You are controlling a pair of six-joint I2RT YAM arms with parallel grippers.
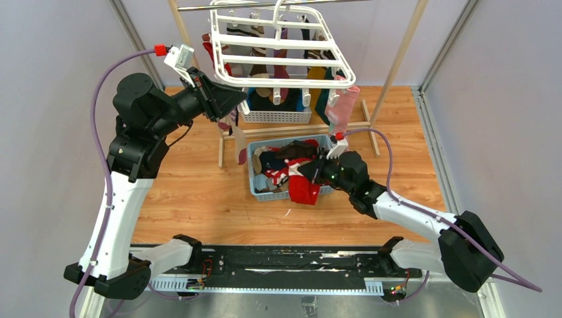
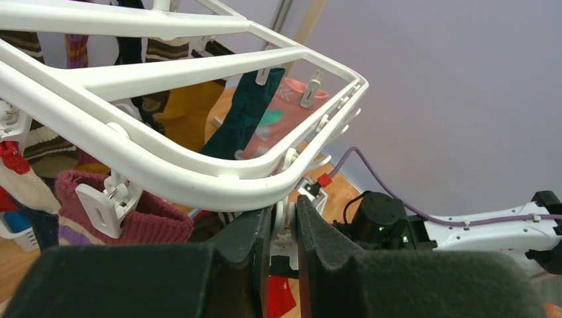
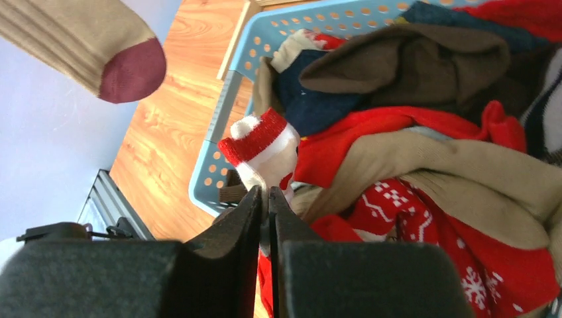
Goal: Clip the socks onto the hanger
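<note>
The white hanger (image 1: 281, 61) hangs from the rail with several socks clipped to it. At its front left corner my left gripper (image 1: 242, 101) is raised; the left wrist view shows it shut on a white clip (image 2: 285, 242) below the frame's edge. Over the blue basket (image 1: 252, 180), my right gripper has its fingers nearly together around the cloth of a red and white sock (image 3: 265, 147). That sock's red part hangs below the gripper, over the basket's front rim. Part of it is hidden by the fingers.
More loose socks (image 3: 411, 63) fill the blue basket. Behind it stands a white basket (image 1: 275, 118) under the hanger. A beige sock with a maroon toe (image 3: 136, 69) hangs left of the blue basket. The wooden floor (image 1: 192, 212) in front is clear.
</note>
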